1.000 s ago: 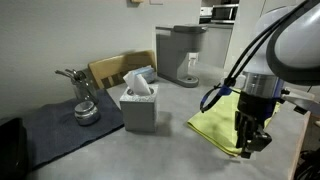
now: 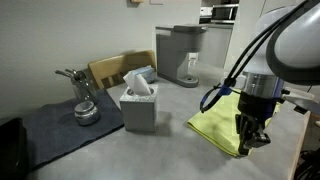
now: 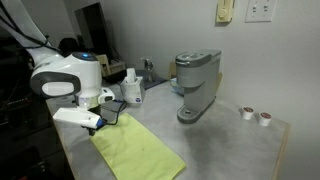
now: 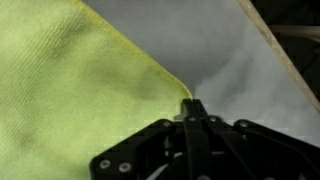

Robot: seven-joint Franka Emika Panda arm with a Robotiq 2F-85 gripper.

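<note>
A yellow-green cloth [image 3: 135, 150] lies spread flat on the grey table. Over its near corner my gripper [image 2: 242, 151] points down, low at the tabletop. In the wrist view the cloth [image 4: 85, 95] fills the left side, and its corner runs right up to the fingertips. My gripper is shut there; whether the corner is pinched between the fingers cannot be made out. Part of the cloth is hidden behind the arm in exterior view 1.
A grey tissue box [image 2: 139, 108] and a metal pot [image 2: 86, 111] on a dark mat [image 2: 70, 137] stand to the left. Behind the cloth is a grey coffee machine [image 3: 197, 85]. Two small cups [image 3: 265, 119] sit far right. Table between the coffee machine and the cups is bare.
The arm has shifted only slightly at the cloth's corner. The cloth and the other objects stay where they were.
</note>
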